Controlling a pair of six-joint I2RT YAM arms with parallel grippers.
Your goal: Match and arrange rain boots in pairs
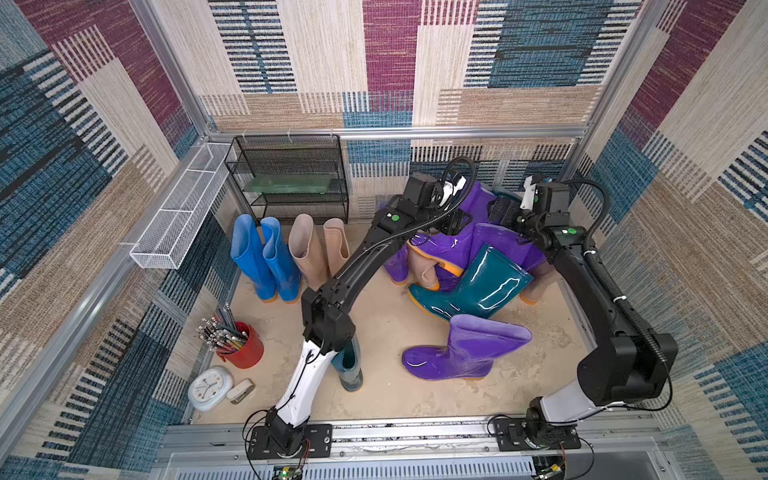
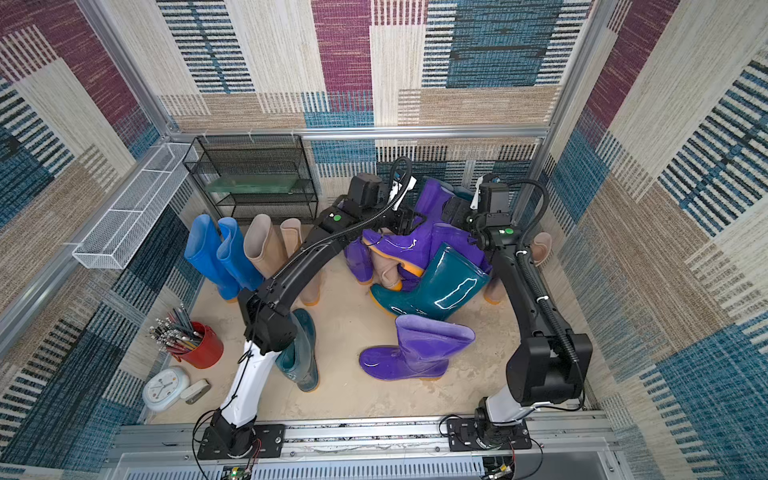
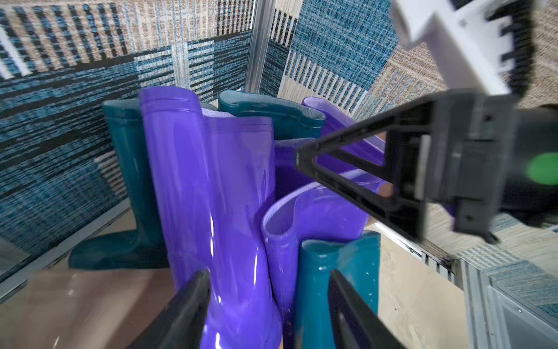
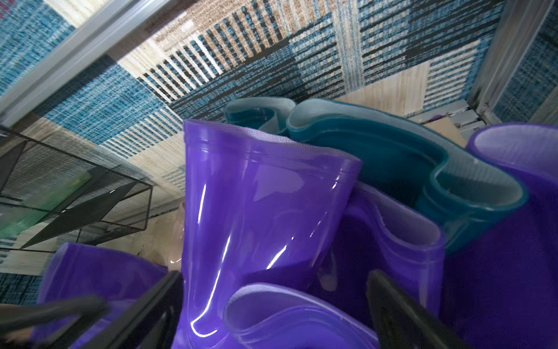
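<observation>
Both grippers are over a pile of mostly purple boots at the back right. My left gripper is open, facing a tall purple boot (image 3: 212,192) with its fingers apart. My right gripper also stands open, a purple shaft (image 4: 261,203) rising in front of it. Teal boots (image 4: 372,145) are behind. At the pile's front is a teal boot (image 1: 472,288); nearer the front edge, a purple boot (image 1: 464,352) stands upright. Blue boots (image 1: 256,256) stand side by side at the left, beside two beige boots (image 1: 307,249). Another teal boot (image 2: 300,356) is partly behind my left arm.
A black wire rack (image 1: 288,172) stands at the back left, with a white wire basket (image 1: 180,212) along the left wall. A red pencil cup (image 1: 244,348) and a white clock (image 1: 209,388) sit at the front left. Bare table (image 1: 376,320) shows in the middle.
</observation>
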